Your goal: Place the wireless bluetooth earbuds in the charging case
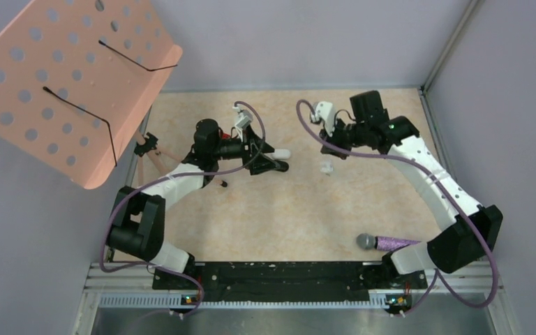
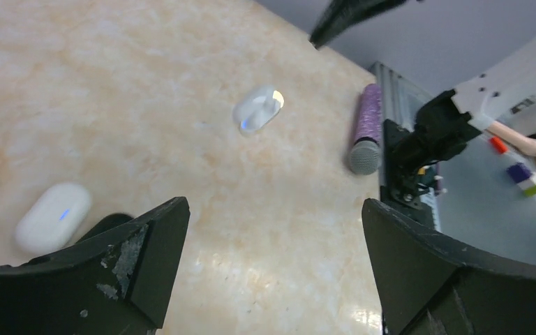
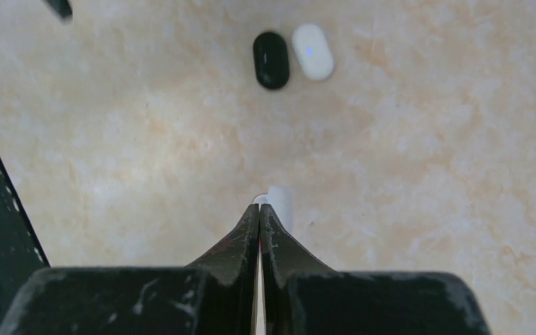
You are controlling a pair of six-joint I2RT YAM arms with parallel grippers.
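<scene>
A small white earbud case piece rests on the table below my right gripper; in the left wrist view this white object is at upper middle, and in the right wrist view it is partly hidden behind the fingertips. A white case and a black case lie side by side near my left gripper, which stands open with nothing between its fingers. My right gripper is shut, with nothing visible between its fingers. Whether earbuds sit inside the white object cannot be told.
A purple microphone lies at the front right. A peach perforated panel overhangs the back left. The middle front of the table is clear.
</scene>
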